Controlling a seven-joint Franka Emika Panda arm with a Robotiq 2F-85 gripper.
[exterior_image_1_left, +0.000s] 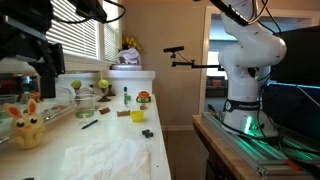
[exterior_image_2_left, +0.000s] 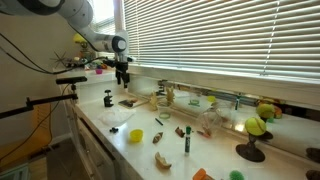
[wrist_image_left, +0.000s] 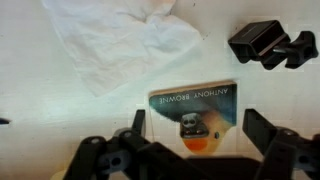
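My gripper stands open above the counter, with nothing held between its widely parted fingers. Below it in the wrist view lies a book (wrist_image_left: 215, 105) with "Anthony Browne" and an ape's face on the cover; the gripper hides its lower part. A crumpled white cloth (wrist_image_left: 125, 45) is spread at the upper left of that view, apart from the book. In exterior view 1 the gripper (exterior_image_1_left: 32, 72) hangs at the far left, higher than the cloth (exterior_image_1_left: 105, 160). The book cannot be made out there.
A black object (wrist_image_left: 265, 42) sits beyond the book at the upper right. In exterior view 1, an orange-eared rabbit figure (exterior_image_1_left: 27, 130) stands near the gripper, and a yellow cup (exterior_image_1_left: 137, 116) and a small black item (exterior_image_1_left: 147, 133) are farther right. Clear containers (exterior_image_1_left: 86, 106) stand behind.
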